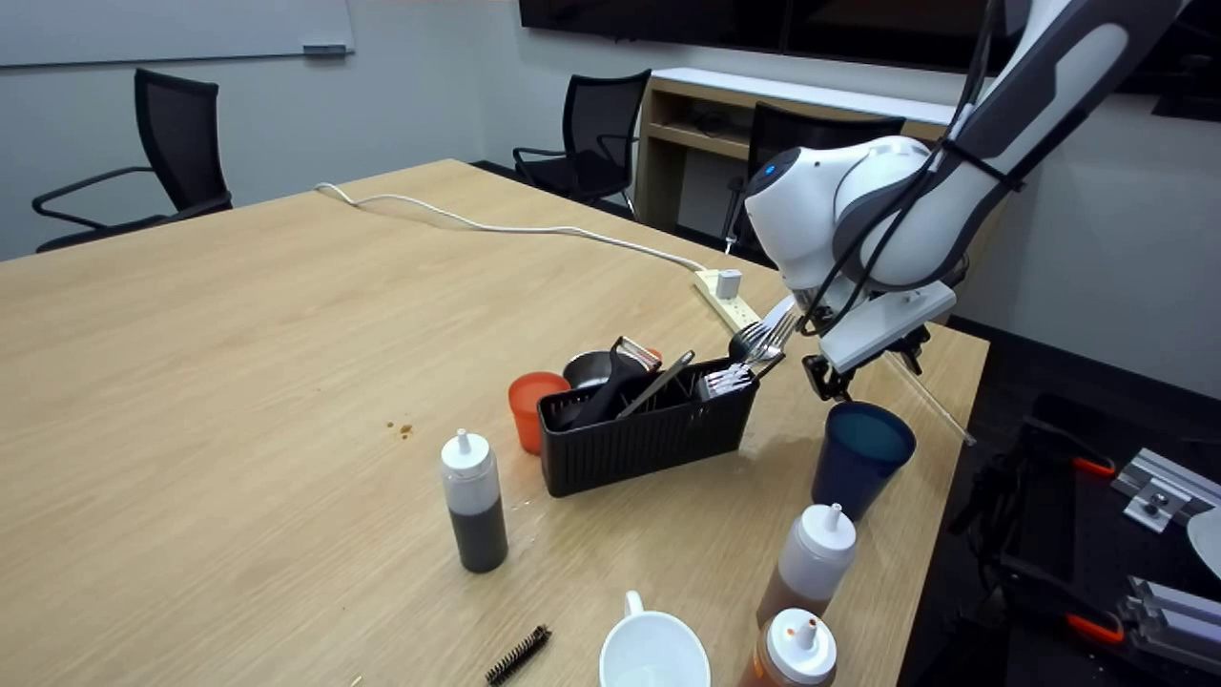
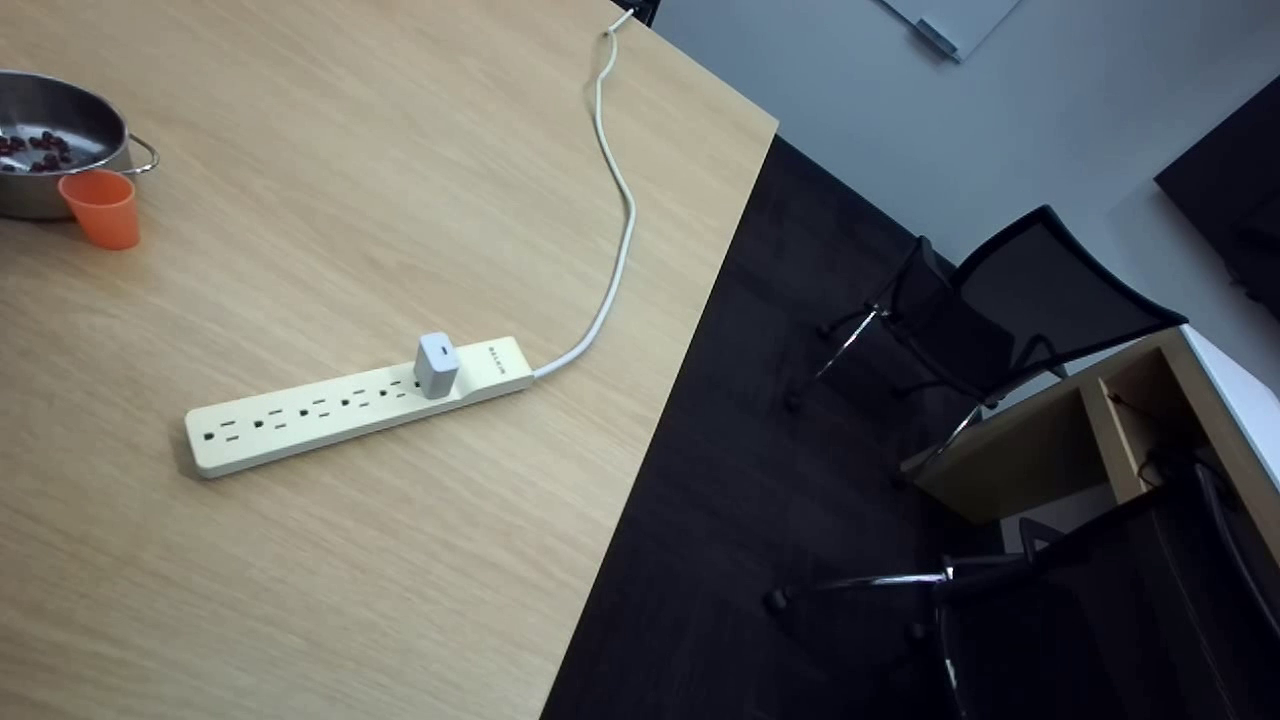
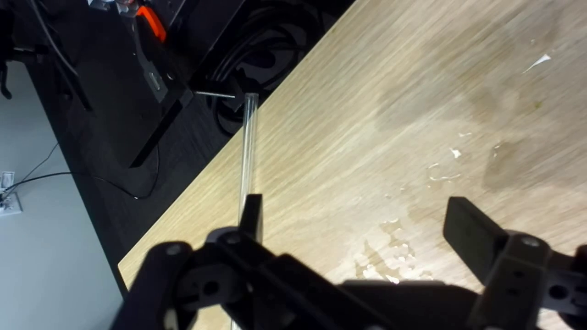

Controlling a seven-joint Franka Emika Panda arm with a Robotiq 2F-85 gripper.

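Note:
A thin clear rod (image 3: 248,145) lies on the table near its edge, one end reaching the edge; the same rod (image 1: 941,408) shows in exterior view 1. My gripper is open above the table, with bare wood between its fingers. In the wrist view the rod runs behind the left finger (image 3: 252,214), which hides part of it, so it is not centred in the fingers. Whether finger and rod touch, I cannot tell. Seen from exterior view 1, the gripper (image 1: 867,364) is low, just behind the dark blue cup (image 1: 866,441).
The black utensil basket (image 1: 658,441) stands left of the gripper, its forks close to the arm. Squeeze bottles (image 1: 815,561) and a white mug (image 1: 653,655) stand nearer the camera. A power strip (image 2: 348,408) lies behind. Wet spots (image 3: 393,247) mark the wood.

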